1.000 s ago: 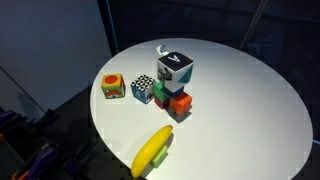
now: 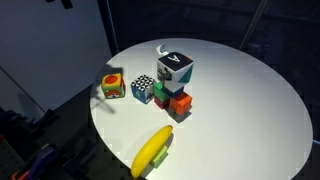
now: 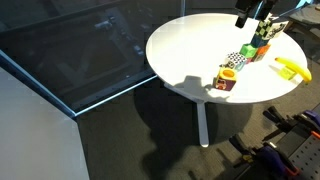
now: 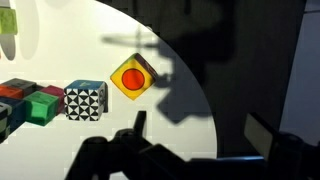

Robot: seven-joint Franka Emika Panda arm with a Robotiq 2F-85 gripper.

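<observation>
My gripper is open, its two dark fingers wide apart with nothing between them. It hangs high at the upper left of exterior view 1, where only its fingertips (image 2: 68,5) show. A yellow-and-red block (image 2: 114,86) with a red disc on its face lies near the table's edge. In the wrist view this block (image 4: 133,76) is turned at an angle, ahead of the left finger. Beside it stands a black-and-white patterned block (image 2: 142,89). Green blocks (image 4: 41,108) and an orange-red block (image 2: 180,103) are clustered close by. A larger white-and-black cube (image 2: 175,69) rests on this cluster.
A yellow banana (image 2: 151,152) lies near the round white table's edge, against a small light-green block (image 2: 160,157). Much of the white table (image 2: 245,110) is bare. Dark floor (image 3: 140,145) shows beyond its rim.
My gripper's fingertips have come into exterior view 1 at the upper left, and a faint shadow now falls beside the yellow-and-red block. The objects on the table have not moved.
</observation>
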